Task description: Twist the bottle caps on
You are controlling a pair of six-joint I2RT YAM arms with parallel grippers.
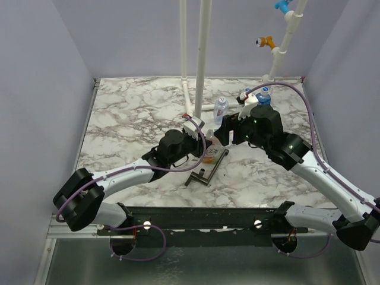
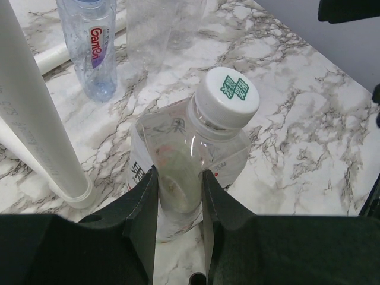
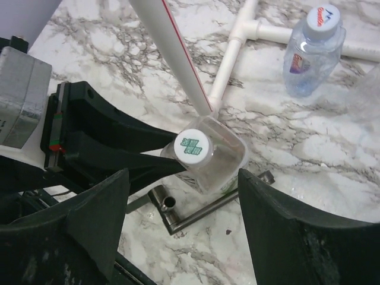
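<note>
My left gripper is shut on a clear square bottle [image 2: 219, 154] with a white cap [image 2: 227, 98] seated on its neck, printed with a green label. In the right wrist view the same cap [image 3: 192, 146] shows from above, with the left gripper's fingers at the bottle's side. My right gripper [image 1: 227, 132] is raised to the right of that bottle, fingers apart, with the bottle showing between their tips in its wrist view. A clear bottle [image 3: 312, 62] with a printed lid stands behind, near the white pipes.
More bottles [image 1: 264, 95] stand at the back right. White pipes [image 1: 202, 47] rise at the back centre. A dark metal pipe frame [image 3: 202, 211] lies on the marble table below the grippers. The table's left part is clear.
</note>
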